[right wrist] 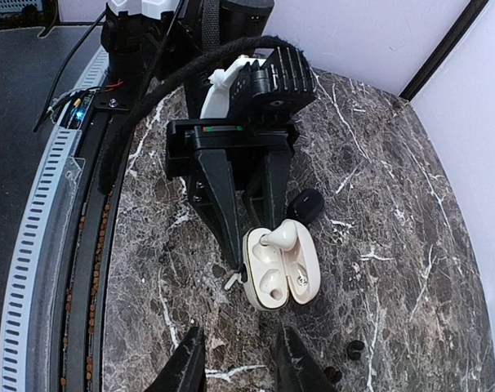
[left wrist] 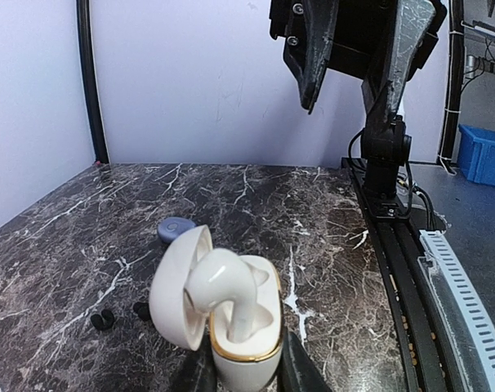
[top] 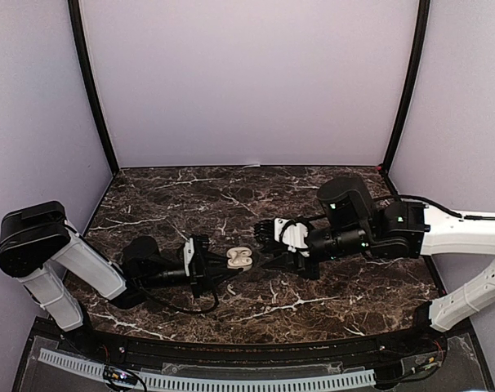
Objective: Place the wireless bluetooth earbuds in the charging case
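Note:
The white charging case has its lid up, and my left gripper is shut on its lower part. One white earbud stands in the case at a slant, its stem pointing down and its head close to the lid. From the right wrist view, that earbud's head sticks up over one end of the case, while the hollow at the other end is empty. My right gripper is close by, its fingers apart and nothing visible between them. In the top view the case lies just left of the right gripper.
Several small black pieces lie on the dark marbled table. A round blue-grey object sits beyond the case. A white slotted rail runs along the front edge. The back of the table is clear.

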